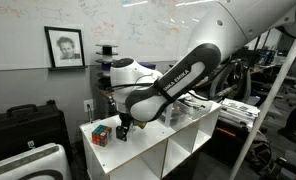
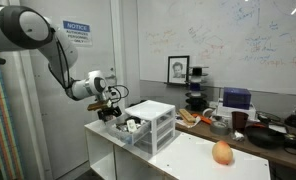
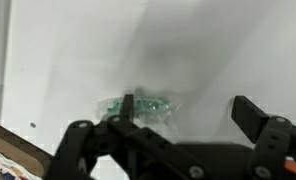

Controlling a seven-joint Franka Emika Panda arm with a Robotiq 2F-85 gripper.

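In the wrist view a small clear packet with green contents (image 3: 148, 105) lies on the white surface, close to the left finger and partly covered by the gripper body. My gripper stands open, its two dark fingers wide apart with only bare white surface between them beyond the packet. In exterior view 1 the gripper (image 1: 128, 128) points down over the left part of the white shelf top (image 1: 148, 141). A colourful box (image 1: 101, 134) stands just left of it. The packet is too small to make out in the exterior views.
A white drawer unit (image 2: 156, 112) with an open clear drawer (image 2: 130, 130) is beside the arm. An orange round object (image 2: 222, 153) rests further right on the white top. Behind are pans (image 2: 220, 128) and a framed picture (image 2: 178, 69). A black case (image 1: 26, 130) stands left.
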